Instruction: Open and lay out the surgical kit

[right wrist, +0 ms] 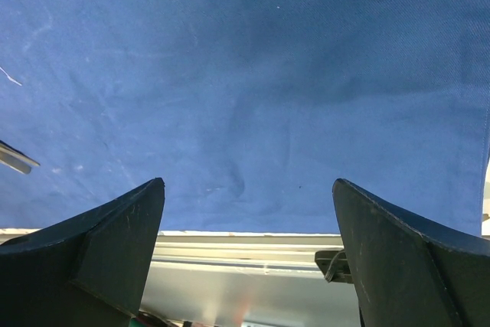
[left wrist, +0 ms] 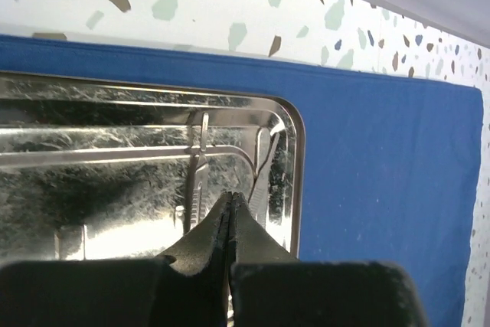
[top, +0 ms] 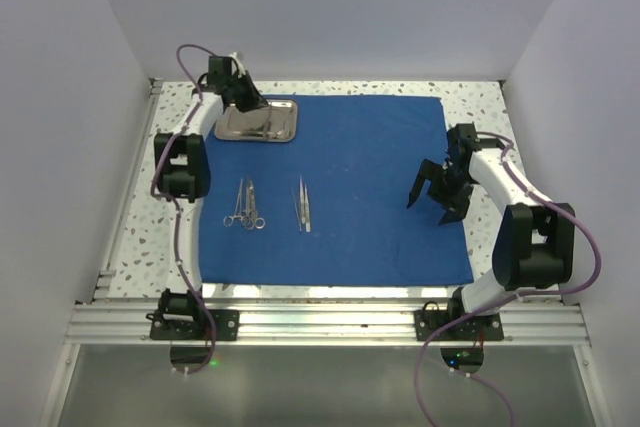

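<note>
A steel instrument tray lies at the back left of the blue cloth, a few slim metal instruments in its right end. Over it is my left gripper, shut with nothing seen between its fingertips. Scissor-like instruments and tweezers-like instruments lie in two groups on the cloth below the tray. My right gripper stands open above the cloth's right side, nothing between its fingers.
The blue cloth is bare across its middle and right. Speckled table top borders it, with pale walls at back and sides.
</note>
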